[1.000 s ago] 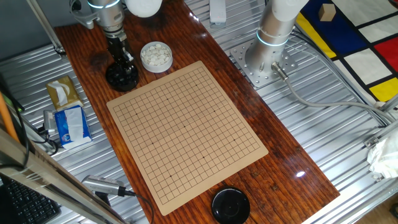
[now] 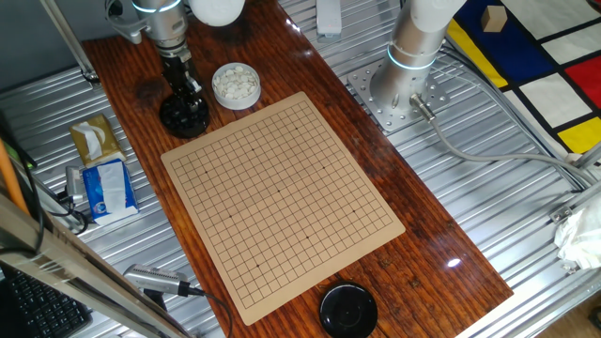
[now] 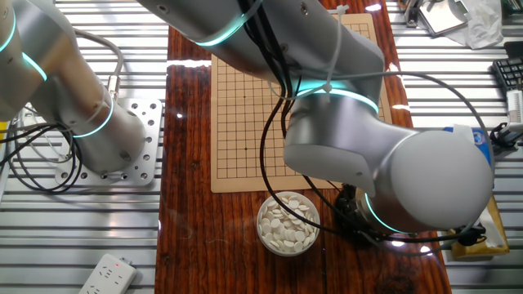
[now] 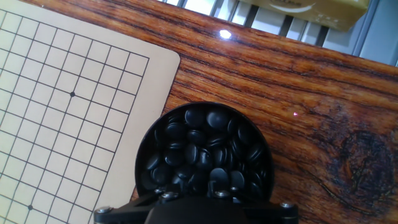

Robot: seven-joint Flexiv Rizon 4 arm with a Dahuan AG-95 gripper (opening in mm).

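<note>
A round black bowl of black stones (image 4: 189,152) sits just off a corner of the tan grid board (image 2: 282,202). In the wrist view my gripper is at the bowl's near side, over the stones. Its two fingertips stand apart, and I see stones beyond them but none clearly gripped. Exterior view 1 has the gripper pointing down into the black bowl (image 2: 178,122). The board carries no stones where it shows. In exterior view 2 my arm hides the black bowl and part of the board.
A white bowl of white stones (image 2: 236,86) stands close beside the black bowl. An empty-looking black dish (image 2: 348,311) is at the board's opposite end. Tissue packs (image 2: 110,191) lie off the table's edge. Cables (image 3: 265,155) hang loosely along my arm.
</note>
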